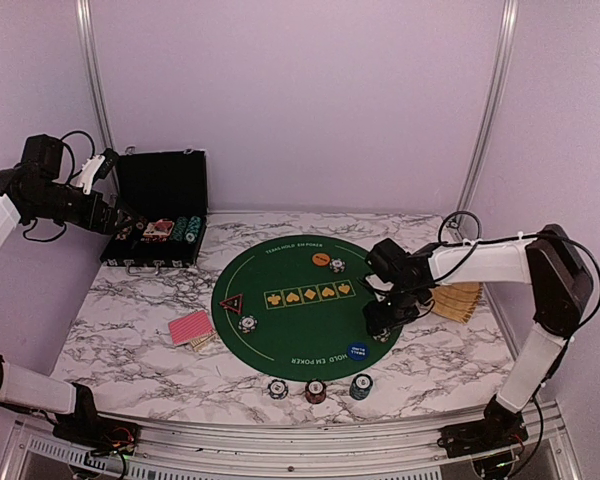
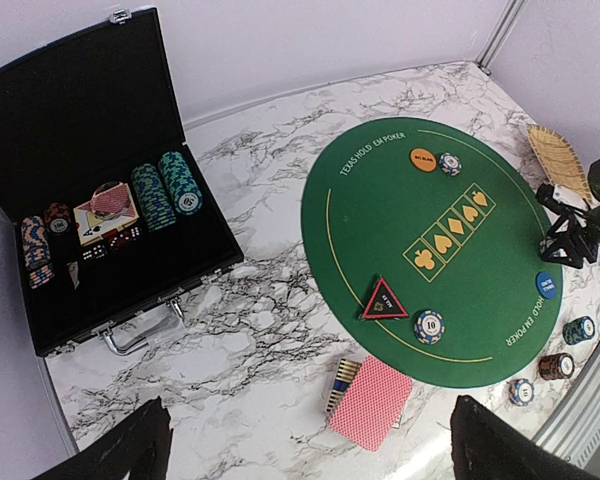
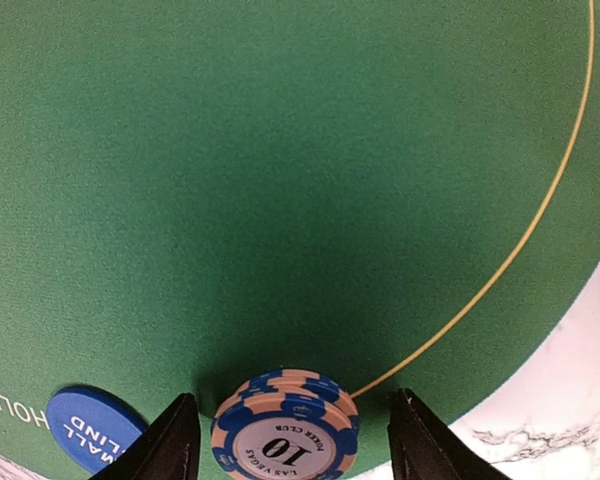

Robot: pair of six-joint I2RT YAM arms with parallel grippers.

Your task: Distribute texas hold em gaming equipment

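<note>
A short stack of blue-and-white chips marked 10 (image 3: 285, 438) rests on the green poker mat (image 1: 310, 325) near its right edge. Around it my right gripper is open, a gap showing on both sides of the chips. Just beside them lies the blue small blind button (image 3: 93, 428). Other 10 chips (image 2: 429, 326) sit at the mat's left, by the red triangular all-in marker (image 2: 384, 299). At the far side are more chips (image 1: 337, 265) and the orange big blind button (image 1: 321, 259). My left gripper hangs open and empty, high at the left.
An open black case (image 2: 130, 285) with chips, cards and dice stands at the back left. Red-backed cards (image 1: 190, 327) lie left of the mat. Chip stacks (image 1: 315, 391) line the front edge. A wooden slatted piece (image 1: 458, 302) sits behind the right arm.
</note>
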